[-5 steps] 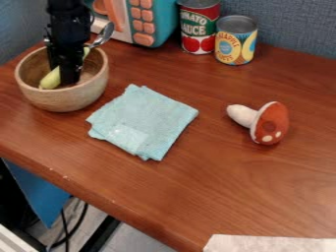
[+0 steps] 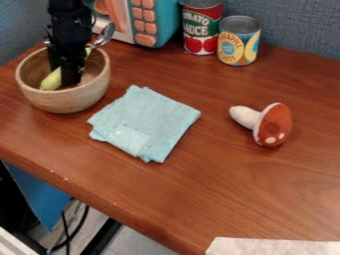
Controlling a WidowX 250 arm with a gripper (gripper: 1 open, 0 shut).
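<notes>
My black gripper (image 2: 70, 62) is down inside a wooden bowl (image 2: 83, 98) at the left of the table, beside a yellow-green object (image 2: 52, 80), which looks like a banana or similar, lying in the bowl. The fingertips are dark and partly hidden by the bowl and the object, so their grip on it is unclear.
A folded light-blue cloth (image 2: 145, 122) lies right of the bowl. A toy mushroom (image 2: 271, 125) is at the right. Two cans, red (image 2: 200, 25) and yellow (image 2: 238, 45), and a teal toy appliance (image 2: 151, 20) stand at the back. The table's middle right is clear except for the toy mushroom.
</notes>
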